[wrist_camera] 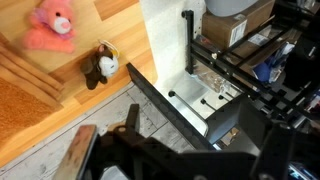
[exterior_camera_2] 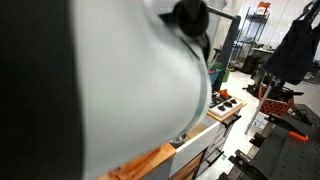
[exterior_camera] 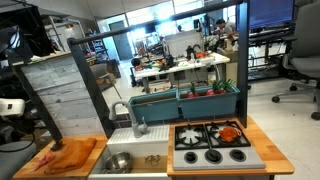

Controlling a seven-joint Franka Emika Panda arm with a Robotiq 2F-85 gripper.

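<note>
My gripper shows along the bottom of the wrist view, its dark fingers wide apart and nothing visible between them. It is open. On the wooden counter beyond it lie a pink plush toy [wrist_camera: 50, 25] and a small brown-and-white plush toy [wrist_camera: 100, 66]. An orange cloth [wrist_camera: 22, 105] is partly in view at the left. In exterior view 1 the same cloth [exterior_camera: 70, 156] lies flat at the counter's left end, with the white arm [exterior_camera: 10, 106] raised above and left of it. The fingertips are not clear there.
A sink [exterior_camera: 120, 160] with a tall faucet [exterior_camera: 128, 112] is right of the cloth. Farther right, a stove [exterior_camera: 212, 145] bears something orange-red. Blue bins [exterior_camera: 180, 105] stand behind. Dark frame posts [exterior_camera: 90, 85] rise around the counter. The arm [exterior_camera_2: 140, 80] blocks much of exterior view 2.
</note>
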